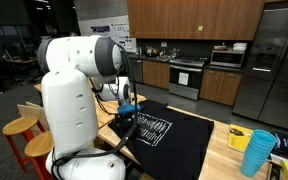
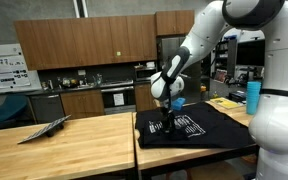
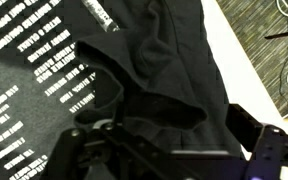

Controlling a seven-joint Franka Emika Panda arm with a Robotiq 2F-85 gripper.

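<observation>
A black cloth with rows of white print, which looks like a shirt [image 1: 169, 135], lies spread on the wooden table. In the wrist view its printed part [image 3: 39, 65] fills the left, and a raised, bunched fold [image 3: 149, 75] rises in the middle. My gripper is open above the cloth, its dark fingers spread to either side of the fold. Whether they touch the fabric cannot be told. From the second exterior view, the gripper [image 2: 170, 124] hangs low over the cloth's left part, its fingertips hard to make out against the black.
A stack of blue cups [image 1: 256, 153] stands at the table's right end, near yellow items [image 1: 240, 138]. Wooden stools [image 1: 24, 125] are beside the table on the left. Bare tabletop [image 2: 59, 140] lies left of the cloth in the second exterior view.
</observation>
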